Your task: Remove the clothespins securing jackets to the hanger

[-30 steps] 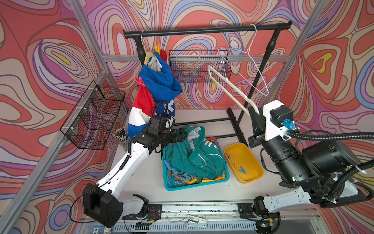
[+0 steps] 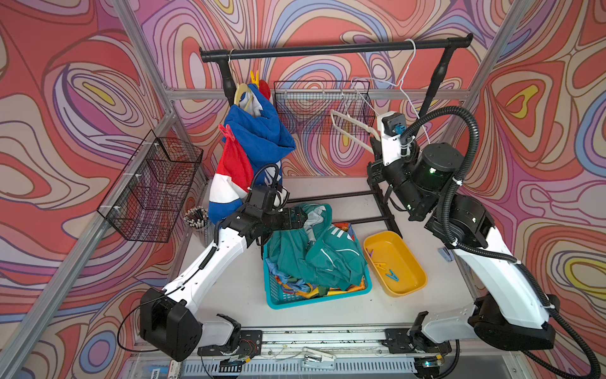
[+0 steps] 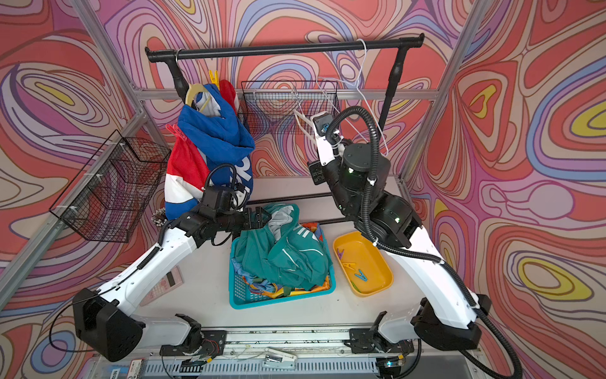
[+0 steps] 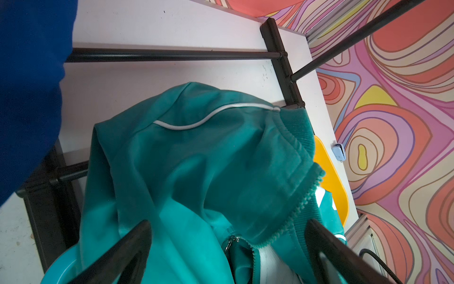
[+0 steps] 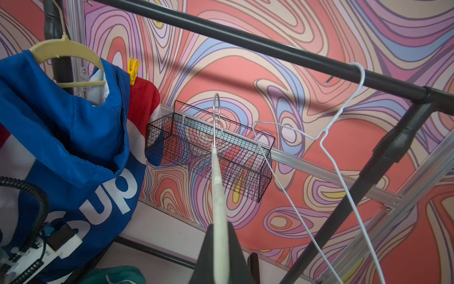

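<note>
A blue, red and white jacket hangs on a beige hanger at the rack's left. A yellow clothespin sits on its far shoulder. A red clothespin shows on the near shoulder in the top left view. My right gripper is shut on an empty pale hanger, its hook up, below the rack bar. My left gripper stands open above the teal jacket, which lies heaped in the turquoise basket; nothing is between its fingers.
An empty white hanger hangs at the right of the black rack bar. A yellow tub with several clothespins stands right of the basket. Wire baskets are mounted at the left and back.
My right gripper has moved left and up, carrying the pale hanger toward the rack. The left arm has shifted slightly.
</note>
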